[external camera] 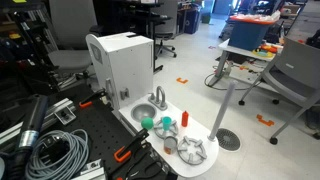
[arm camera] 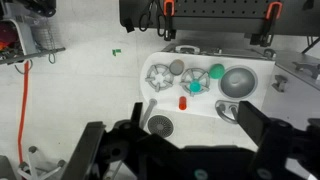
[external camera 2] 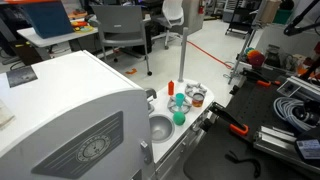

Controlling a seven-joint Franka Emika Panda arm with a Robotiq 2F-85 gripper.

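Observation:
Seen from above in the wrist view, my gripper is open, its two dark fingers wide apart with nothing between them. Below it is a white toy kitchen top with a round grey sink (arm camera: 238,82) and burner grates. A green round object (arm camera: 216,72) lies between sink and grates. A teal object (arm camera: 196,87) is by the right grate, and a small red bottle (arm camera: 183,103) stands nearer the fingers. A brownish can (arm camera: 177,67) is between the grates; in exterior view 2 the can (external camera 2: 198,96) stands upright.
A white cabinet (external camera: 130,70) rises beside the sink. The faucet (external camera: 159,97) and a thin upright post (external camera: 222,110) stick up from the counter. Orange clamps (external camera: 122,155) and coiled cable (external camera: 58,155) lie on the dark table. Open floor surrounds the far side.

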